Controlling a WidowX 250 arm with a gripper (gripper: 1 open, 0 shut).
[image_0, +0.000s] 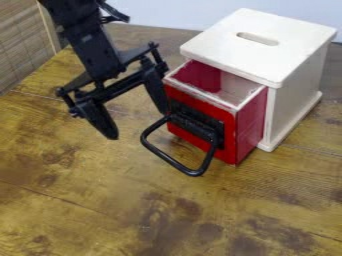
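Note:
A black gripper (132, 115) hangs in the upper left of the view, its two fingers spread apart with nothing between them. It is just left of a white cabinet (285, 58) with a red-fronted drawer (246, 128) pulled out. The drawer's top is open and looks empty where visible. A black loop handle (198, 170) on the drawer front sticks out low toward the front left, below and right of the gripper.
The wooden table (80, 205) is clear in the front and at the left. A panel wall (20, 45) stands at the upper left edge.

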